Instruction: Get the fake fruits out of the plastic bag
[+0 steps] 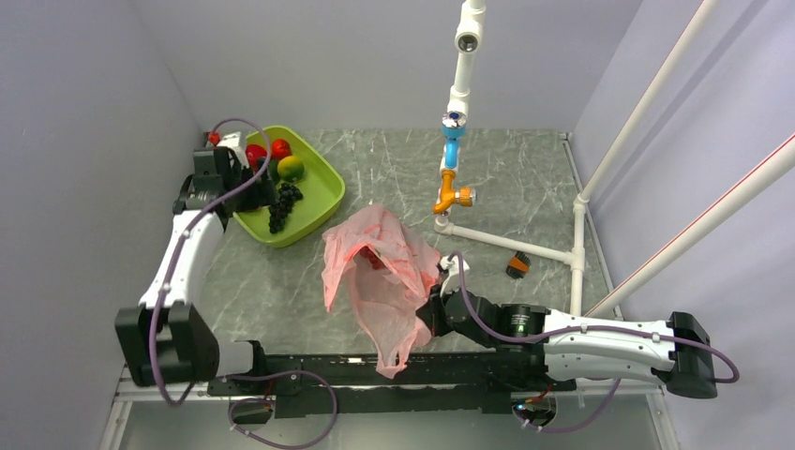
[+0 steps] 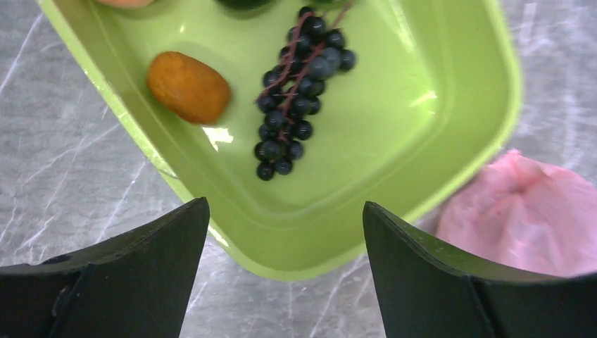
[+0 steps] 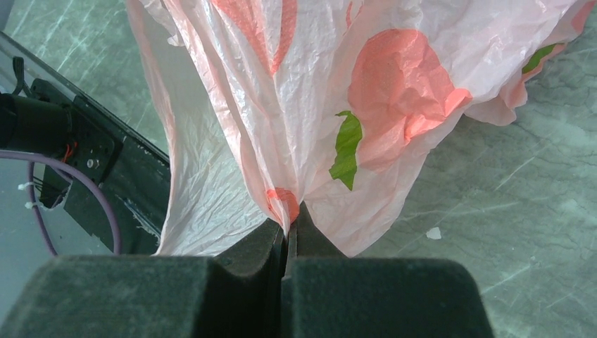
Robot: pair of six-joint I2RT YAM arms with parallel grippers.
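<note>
The pink-white plastic bag (image 1: pixel 384 253) lies with its mouth toward the front. My right gripper is shut on a gathered fold of the bag film. Inside the mouth, a red patch (image 1: pixel 371 257) shows; I cannot tell whether it is fruit or print. My left gripper stands open over the green bin (image 2: pixel 450 151), nothing between its fingers. An orange-brown fruit (image 2: pixel 188 87) rests on the bin floor beside black grapes (image 2: pixel 299 95). Red fruit (image 1: pixel 280 149) and a green-orange round fruit (image 1: pixel 291 169) are also in the bin.
A white pipe with a blue and orange tap (image 1: pixel 452 178) rises behind the bag. A small black-orange object (image 1: pixel 517 264) lies at the right. Bare grey tabletop (image 1: pixel 281 291) separates bin and bag.
</note>
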